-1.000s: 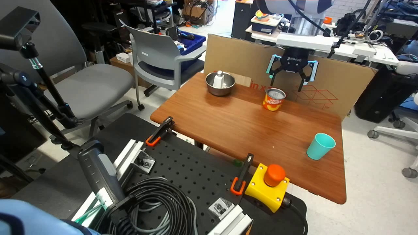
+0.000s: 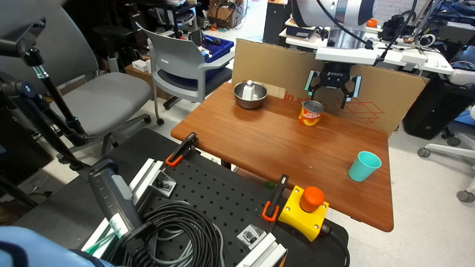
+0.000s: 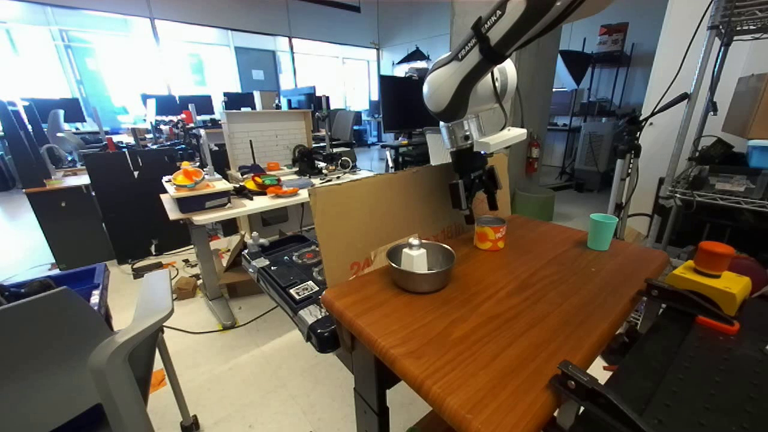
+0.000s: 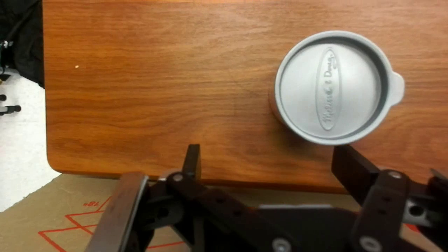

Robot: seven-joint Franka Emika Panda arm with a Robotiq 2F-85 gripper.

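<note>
My gripper (image 2: 328,101) hangs above the back edge of the wooden table with its fingers spread wide and nothing between them. Just in front of it a peaches can (image 2: 310,114) stands upright on the table. From the wrist, the can's grey lid (image 4: 330,90) shows at the upper right, beyond the tip of the right finger (image 4: 352,168) and not between the fingers. A metal bowl (image 3: 421,267) with a white shaker (image 3: 414,257) in it sits on the table's far left in exterior view 1. A teal cup (image 2: 364,166) stands near the table's right edge.
A cardboard sheet (image 2: 276,66) rises along the back edge, close behind my gripper. The middle of the wooden table (image 2: 276,147) is bare. A yellow box with a red button (image 2: 307,207) and clamps line the front side.
My gripper has lowered slightly, with its fingers still apart. The can, bowl and cup have stayed put.
</note>
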